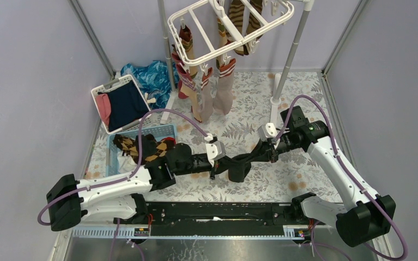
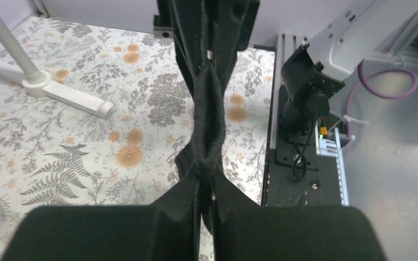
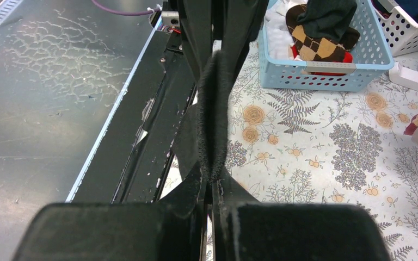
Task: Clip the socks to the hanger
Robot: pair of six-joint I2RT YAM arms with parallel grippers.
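Observation:
Stretched between my two grippers over the floral table is a dark grey sock. My left gripper is shut on one end of it; in the left wrist view the sock runs up to the other gripper. My right gripper is shut on the other end, and the sock runs straight out from it in the right wrist view. Striped socks hang from clips on the white hanger at the back.
A blue basket with mixed socks is at the left, a white basket with dark and pink fabric behind it. A blue crumpled bag lies at the back. Stand poles flank the hanging socks.

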